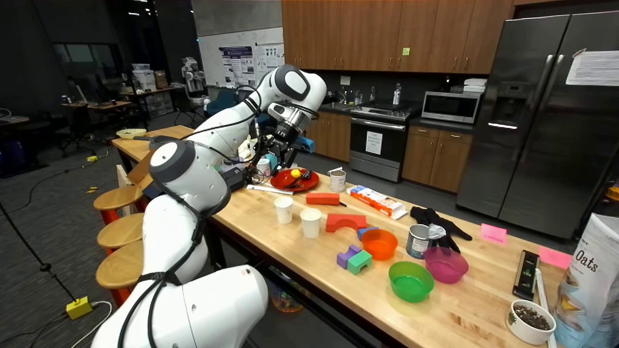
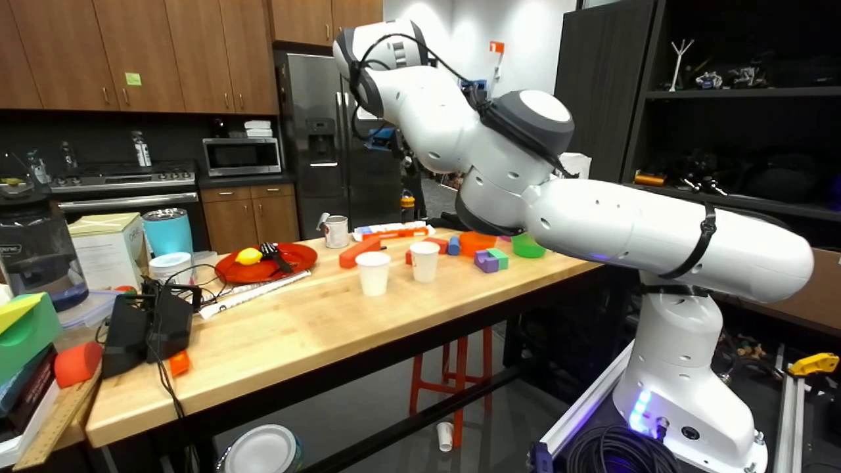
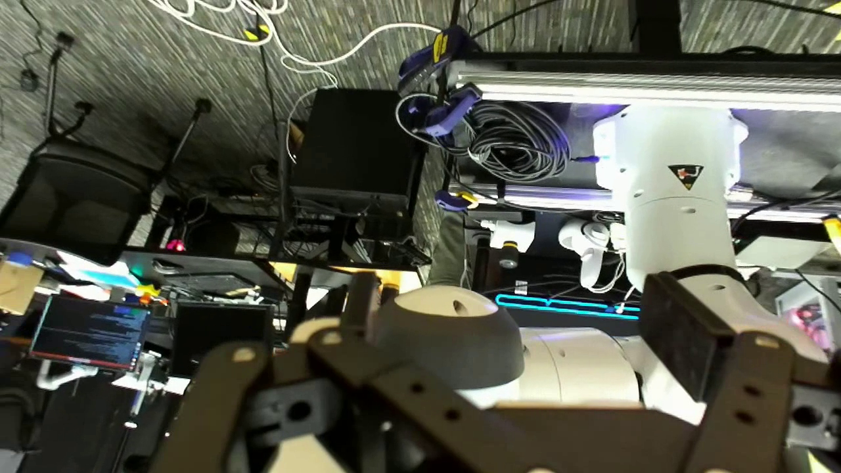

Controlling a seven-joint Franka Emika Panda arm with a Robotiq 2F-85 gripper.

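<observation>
My gripper is open, its dark fingers standing wide apart with no object between them in the wrist view. In exterior view 1 the gripper (image 1: 284,155) hangs in the air around the far end of the table, appearing near the red plate (image 1: 313,182) with a yellow lemon (image 1: 295,173) and dark utensils on it. Two white cups (image 1: 311,223) stand nearer the middle. The wrist view looks back over the arm's white links and base (image 3: 678,181), showing none of the tabletop items. In exterior view 2 the arm hides the gripper's fingers.
Red blocks (image 1: 346,221), a purple block (image 1: 348,255) and a green block (image 1: 359,262) lie mid-table. Beside them are an orange bowl (image 1: 380,243), a green bowl (image 1: 410,281) and a magenta bowl (image 1: 445,264). Bare wood shows along the front edge.
</observation>
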